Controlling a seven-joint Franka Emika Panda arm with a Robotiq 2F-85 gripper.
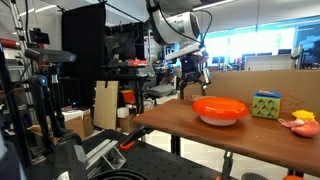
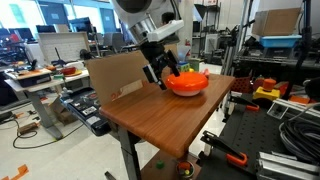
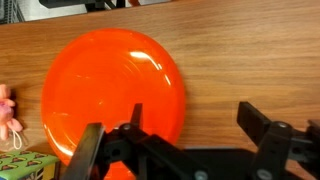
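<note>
A wide orange-red dish (image 1: 220, 107) sits on the wooden table, with a paler part showing under its rim. Seen from above, its smooth round face (image 3: 105, 90) fills the left of the wrist view, and my dark fingers cover its lower edge. My gripper is open over the dish's edge and bare wood, with nothing between the fingers. In the second exterior view the gripper (image 2: 159, 76) hangs above the table beside the dish (image 2: 187, 83), apart from it.
A green and yellow box (image 1: 266, 104) and a pink toy (image 1: 301, 127) stand beyond the dish. Free room lies on the bare tabletop (image 2: 153, 117) near its front end. A black rail and cables run alongside the table.
</note>
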